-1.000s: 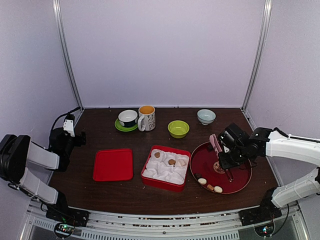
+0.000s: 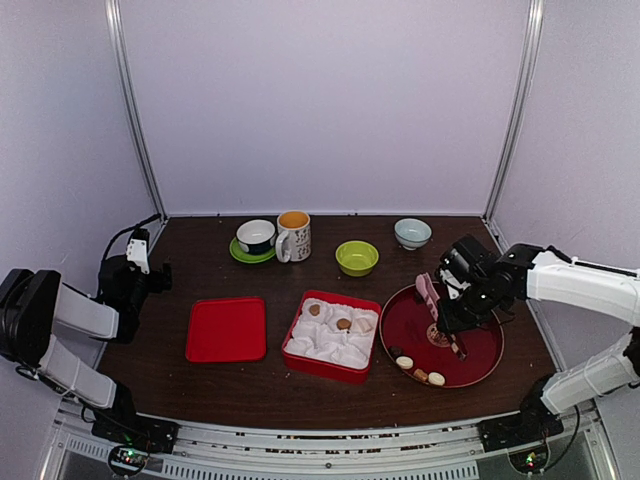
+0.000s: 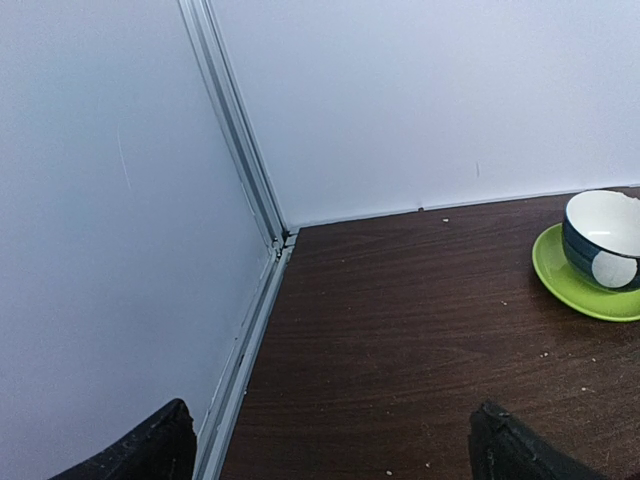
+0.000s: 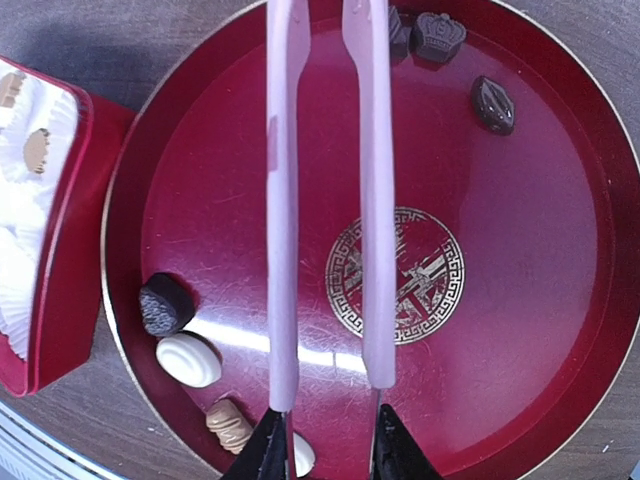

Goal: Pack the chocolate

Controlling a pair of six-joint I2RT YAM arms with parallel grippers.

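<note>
A red box [image 2: 330, 365] with a white moulded insert holds a few chocolates, right of a red lid [image 2: 225, 330]. Chocolates lie round the rim of a round red tray [image 2: 480, 365]: dark ones [image 4: 166, 303], white ones [image 4: 188, 360] and a tan one [image 4: 229, 426]. My right gripper is shut on pink tongs [image 4: 283, 240], whose arms hang over the tray's middle with nothing visible between them. My left gripper stands open and empty at the table's left side.
At the back stand a bowl on a green saucer [image 2: 243, 254], a mug [image 2: 294, 240], a green bowl [image 2: 357, 262] and a pale blue bowl [image 2: 412, 234]. The table's left rear and front are mostly clear.
The right arm and tongs have shifted very slightly over the tray; the left arm and the objects on the table are unchanged.
</note>
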